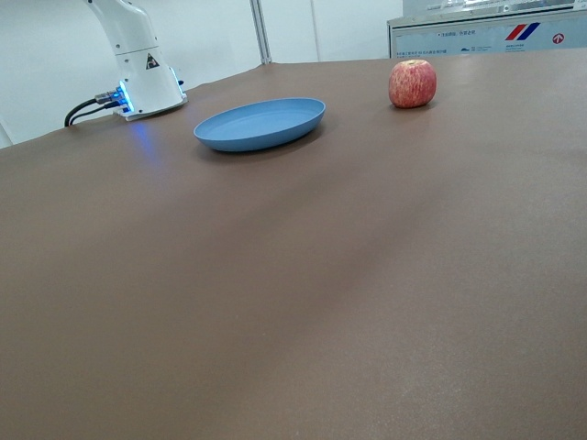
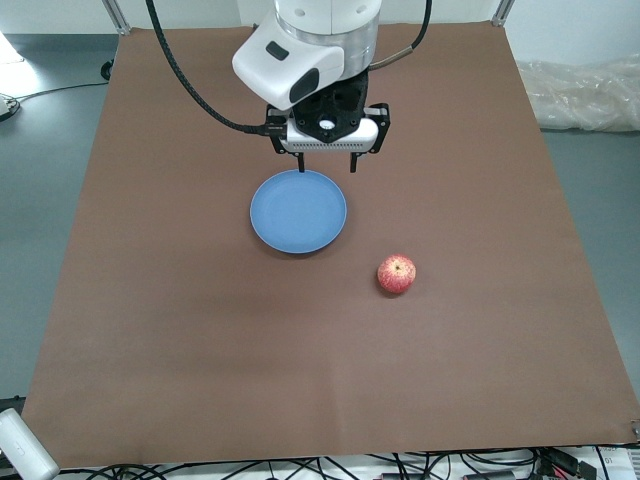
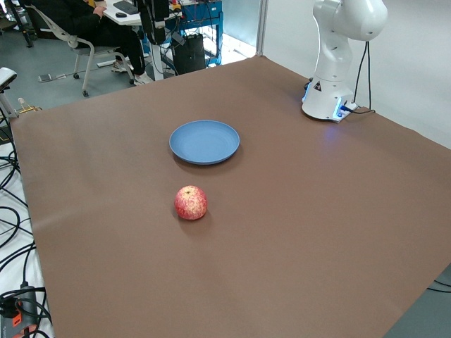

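A blue plate (image 2: 298, 211) lies mid-table, also seen as a shallow dish (image 1: 259, 124) in the top view and the plate (image 3: 204, 141) in the right view. A red-yellow apple (image 2: 396, 274) rests apart from it, toward the lower right in the left view; the apple (image 1: 412, 84) (image 3: 190, 203) shows in the other views too. My gripper (image 2: 327, 166) hangs just above the plate's far side in the left view, its two fingers apart, open, with nothing seen between them.
The brown table (image 2: 200, 340) is otherwise clear. Cables run along its near edge in the left view. In the right view, a white arm base (image 3: 328, 98) stands at the far edge, and a seated person is beyond the table.
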